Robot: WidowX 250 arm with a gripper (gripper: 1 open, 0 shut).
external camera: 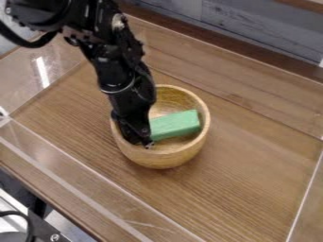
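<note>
The black arm reaches down from the upper left, its gripper (136,130) low inside the left part of a round tan bowl (182,157). A green block (175,125) lies in the right part of the bowl, beside the gripper. The fingers are dark and overlap; I see nothing held between them, and their exact spacing is hard to tell.
The wooden table (240,189) has free room right of the bowl and to its left. A grey panelled wall (240,28) runs along the back. A black cable shows at the bottom left.
</note>
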